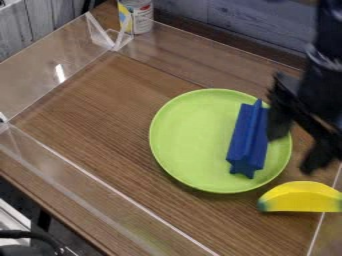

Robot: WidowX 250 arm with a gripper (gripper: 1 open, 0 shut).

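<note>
My black gripper [297, 128] hangs at the right edge of the camera view, blurred by motion, open, beside and partly over the right of a green plate [185, 140]. A blue block [246, 138] lies on the plate. A yellow banana-like object [299, 198] lies at the lower right, below the gripper, off the plate.
A can [135, 16] stands at the back left near a clear plastic edge. The wooden surface [87, 130] left of the plate is clear.
</note>
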